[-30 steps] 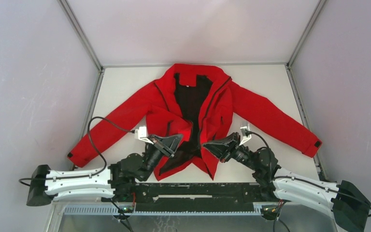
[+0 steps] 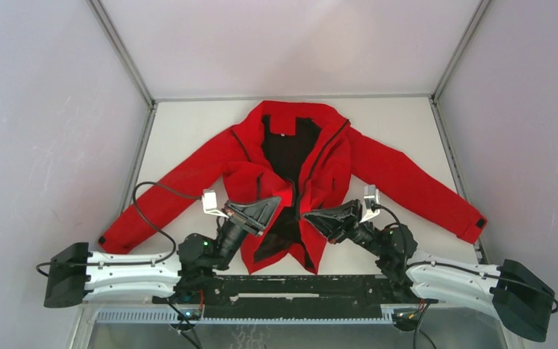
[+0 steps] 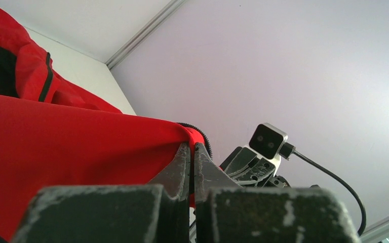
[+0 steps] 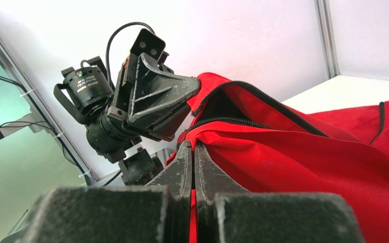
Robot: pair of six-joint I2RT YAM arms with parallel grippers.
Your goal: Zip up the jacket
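The red jacket (image 2: 407, 182) lies spread with its front open, its black lining (image 2: 288, 153) showing. My left gripper is shut on one front edge of the jacket, whose red cloth (image 3: 81, 142) stretches away from the fingertips. On the facing front edge, my right gripper is shut too, with red cloth and black zipper teeth (image 4: 228, 120) running from its tips. Both edges are lifted, and the two tips are a short gap apart in the top view. I cannot make out the zipper's slider.
Both sleeves (image 2: 171, 200) lie stretched out to the sides on the white table (image 2: 392, 116). Walls (image 2: 290, 51) enclose the back and sides. A dark bar (image 2: 290, 294) runs along the front edge, below the hem.
My left gripper has moved slightly right and up with its cloth, narrowing the gap to the right one. The hem has shifted right and the collar slightly down. The right gripper has barely moved.
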